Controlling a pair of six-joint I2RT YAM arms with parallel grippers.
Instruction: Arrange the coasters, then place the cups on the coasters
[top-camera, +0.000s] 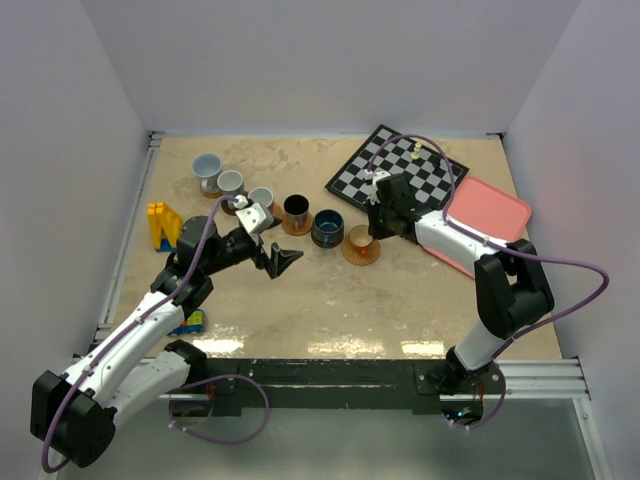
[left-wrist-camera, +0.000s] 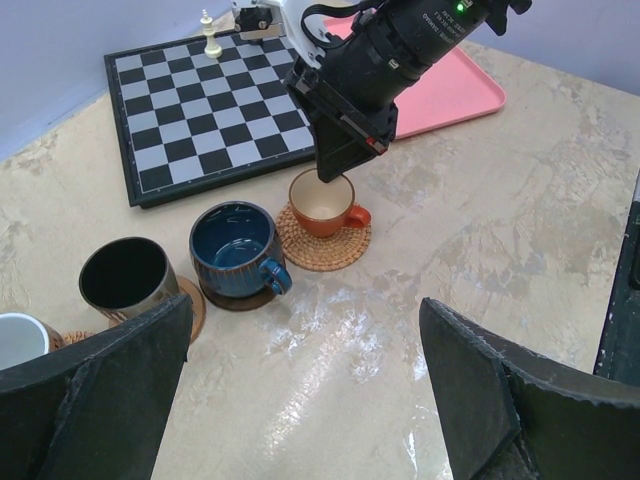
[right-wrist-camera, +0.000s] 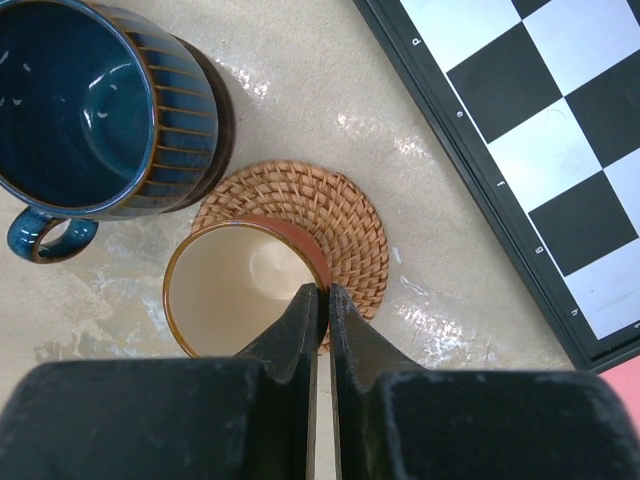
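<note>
An orange-brown cup with cream interior (right-wrist-camera: 230, 285) sits on a round woven coaster (right-wrist-camera: 350, 230), covering its lower-left part in the right wrist view. My right gripper is shut on the cup's right rim, also seen from the side in the left wrist view. My left gripper (top-camera: 280, 262) stands open in front of the cups, over bare table, with nothing between its fingers.
A navy mug (right-wrist-camera: 80, 110) sits just left of the coaster, with a dark cup (left-wrist-camera: 125, 275) beyond. A chessboard (left-wrist-camera: 165, 130) lies behind, a pink tray (top-camera: 485, 210) to the right. The table's front middle is clear.
</note>
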